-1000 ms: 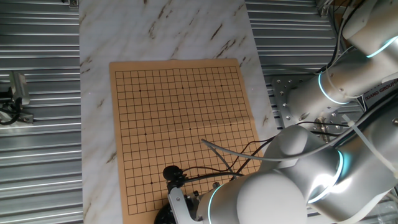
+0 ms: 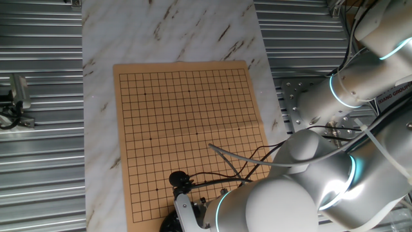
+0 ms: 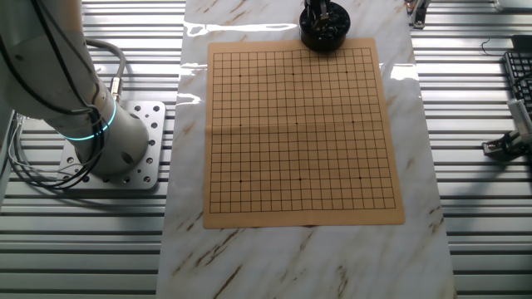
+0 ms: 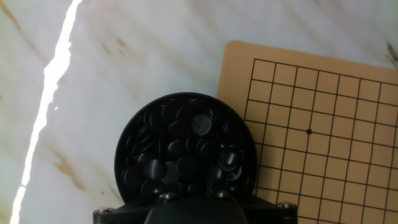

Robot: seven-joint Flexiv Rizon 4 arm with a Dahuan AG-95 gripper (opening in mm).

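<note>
A black round bowl [image 4: 126,140] full of black stones [image 4: 177,130] sits on the marble tabletop, close against a corner of the tan grid board [image 4: 235,78]. The board [image 3: 274,218] lies flat with no stones on its visible part. In exterior view 2 my gripper [image 3: 317,15] is at the bowl [image 3: 326,39], cut by the top edge of the picture. The wrist view shows its dark body [image 4: 196,211] over the bowl's near side; the fingertips cannot be made out. In exterior view 1 the arm [image 2: 280,206] hides most of the bowl.
Marble tabletop [image 2: 100,129] is otherwise clear around the board. Slatted metal surface [image 2: 48,167] borders the table. The arm's base plate [image 3: 150,149] stands at one side, with loose cables [image 2: 257,158] hanging over the board. A small device [image 3: 507,145] stands opposite.
</note>
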